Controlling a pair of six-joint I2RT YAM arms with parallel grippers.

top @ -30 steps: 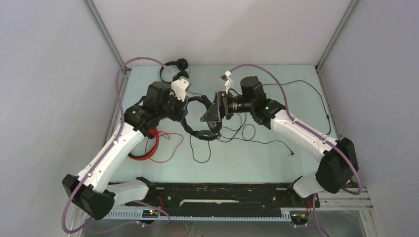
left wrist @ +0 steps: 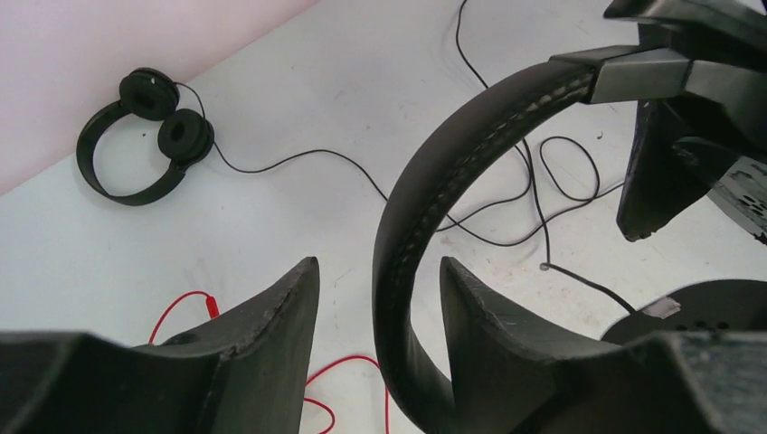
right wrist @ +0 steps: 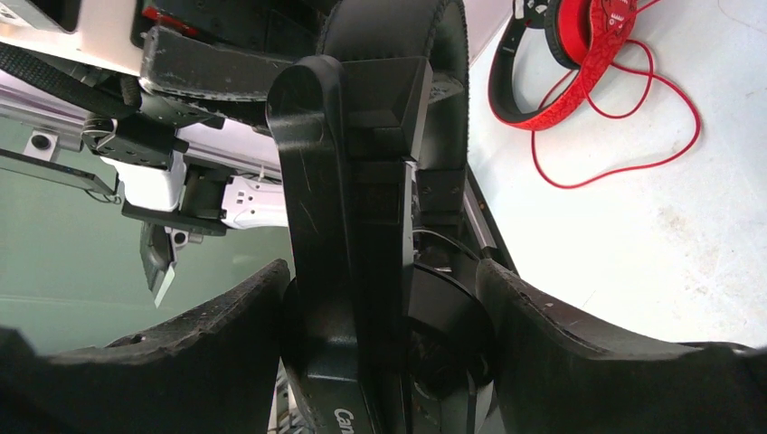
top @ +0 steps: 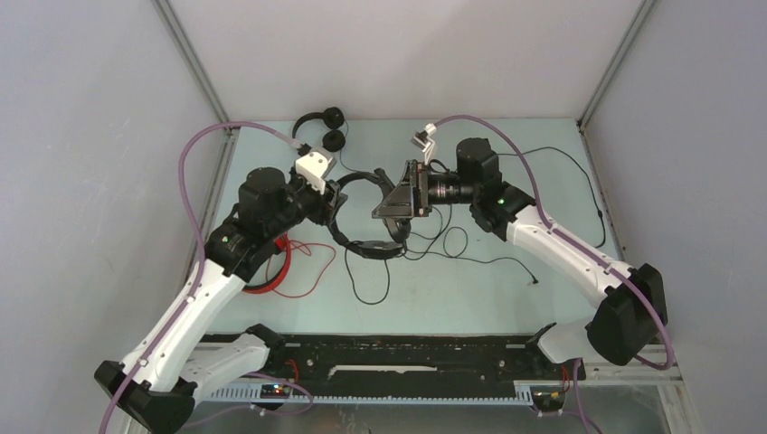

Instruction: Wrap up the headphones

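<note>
Black headphones [top: 371, 250] are held up off the table, their loop between my two arms. In the left wrist view the headband [left wrist: 394, 262] passes between the fingers of my left gripper, which is open with a gap on both sides of the band. My right gripper is shut on the opposite side of the headphones, a black part with white "Canon" lettering [right wrist: 344, 418] between its fingers. A thin black cable [top: 360, 297] trails below the headphones onto the table; its path near the cups is partly hidden.
Another black pair of headphones [left wrist: 136, 197] lies at the back left. Red headphones [right wrist: 608, 54] with a red cable [right wrist: 624, 170] rest at the left front. Black cable loops [top: 455, 240] spread over the middle and right; the front right is mostly clear.
The headphones and my right gripper have shifted slightly to the right. My left arm has swung left and its wrist has turned, its gripper staying by the left side of the loop.
</note>
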